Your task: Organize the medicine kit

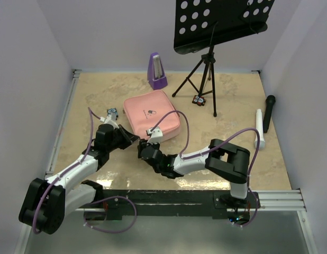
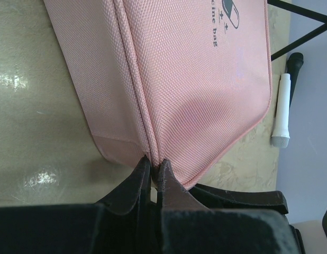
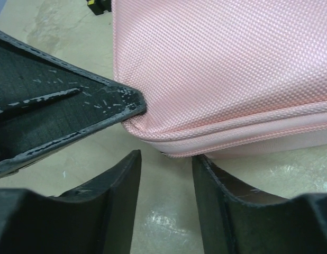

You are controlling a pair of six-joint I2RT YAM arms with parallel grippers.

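Observation:
A pink medicine bag [image 1: 153,114] with a printed pill logo lies at the middle of the table. My left gripper is shut on its near edge, pinching the fabric seam, as the left wrist view shows. My right gripper is close beside that, just under the bag's near edge, its two fingers apart with the rim at their tips; whether fabric is between them is hard to tell. In the right wrist view the dark body of the left gripper reaches to the bag's corner [image 3: 139,121].
A purple metronome [image 1: 157,74] and a black music stand [image 1: 211,58] stand at the back, with small patterned objects [image 1: 199,100] nearby. A white microphone [image 1: 259,127] and a black one [image 1: 269,111] lie at the right. The front left table surface is partly bare.

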